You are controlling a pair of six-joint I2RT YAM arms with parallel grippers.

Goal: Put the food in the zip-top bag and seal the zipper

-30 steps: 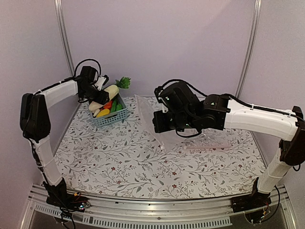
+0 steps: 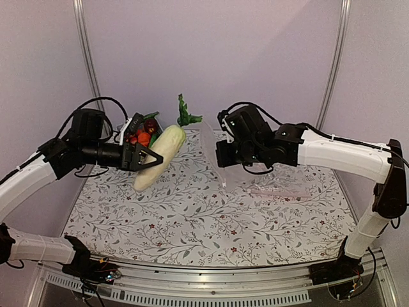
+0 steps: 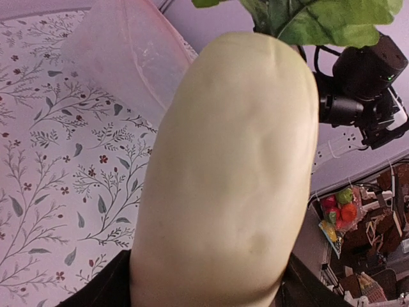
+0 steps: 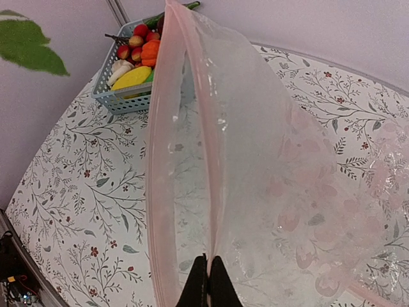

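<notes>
A long pale radish with green leaves (image 2: 160, 157) is gripped by my left gripper (image 2: 146, 159), tilted with its leafy top toward the bag. In the left wrist view the radish (image 3: 233, 166) fills the middle, and the black fingers (image 3: 115, 281) show low on either side. The clear zip top bag (image 4: 275, 166) has pinkish zipper edges and stands partly raised from the table. My right gripper is shut on an edge of the bag's mouth, which spreads upward from the fingertips. The leaf tip (image 4: 32, 48) hangs left of the bag in the right wrist view.
A blue basket (image 4: 131, 101) of toy vegetables and fruit stands at the back left, partly behind the left arm in the top view. The patterned table (image 2: 192, 224) is clear at the front.
My left gripper has lifted the radish out of the basket and carried it right and forward, toward the bag. The right gripper and the bag edge have shifted slightly right.
</notes>
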